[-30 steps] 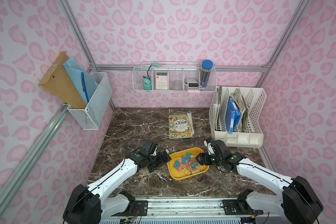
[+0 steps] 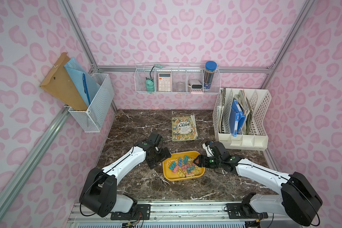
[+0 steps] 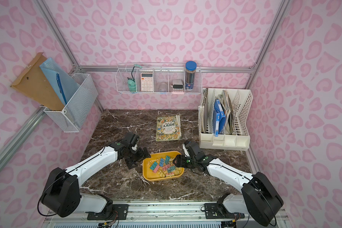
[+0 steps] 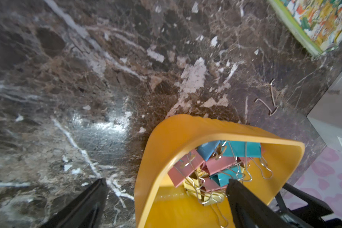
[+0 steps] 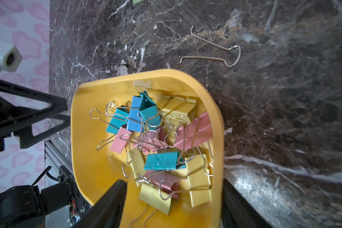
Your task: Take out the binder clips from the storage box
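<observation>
The yellow storage box (image 2: 169,174) sits at the front middle of the table, full of pink, yellow, teal and blue binder clips (image 5: 159,161) with wire handles. My left gripper is open at the box's left end, empty, its fingers either side of that rim. My right gripper is at the box's right end, fingers parted, with the box's wall (image 5: 216,152) between them; whether they touch it is unclear in the right wrist view. A loose wire handle (image 5: 235,60) lies on the table outside the box.
A book (image 2: 184,128) lies behind the box. A white file organizer (image 2: 240,142) stands at back right. A wire shelf (image 2: 177,90) hangs on the back wall, a basket (image 2: 91,119) on the left wall. The table's back left is clear.
The box has moved left over the last second, with my right gripper moving left along with it. My left gripper shifted slightly left.
</observation>
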